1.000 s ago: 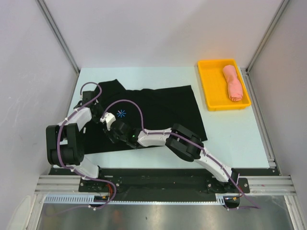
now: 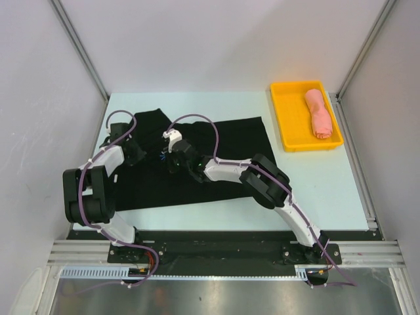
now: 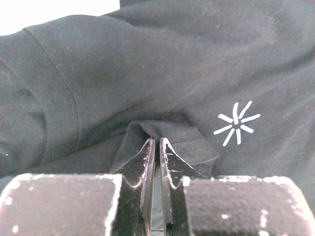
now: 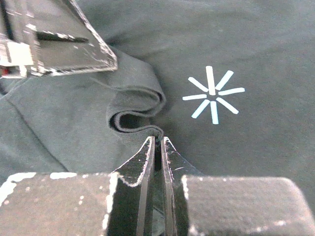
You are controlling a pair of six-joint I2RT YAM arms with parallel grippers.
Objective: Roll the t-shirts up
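Note:
A black t-shirt (image 2: 230, 141) lies spread over the left and middle of the white table, its left part creased. On its chest shows a small star-like print (image 4: 211, 96), pale in the wrist views. My right gripper is shut on a folded edge of the shirt, whose layers curl up just behind the fingertips. At the shirt's left part, my left gripper has its fingertips close together at a raised fold (image 3: 172, 135); whether they pinch it is unclear. Dark hardware, apparently the left gripper, fills the right wrist view's upper left corner.
A yellow tray (image 2: 289, 134) at the back right holds a rolled pink cloth (image 2: 319, 113). The table's front right side (image 2: 321, 190) is bare. Both grippers work close to each other, the left arm near the left wall.
My right gripper has moved up and to the right over the shirt, away from the left gripper, and now stands by the print. The left arm has hardly moved.

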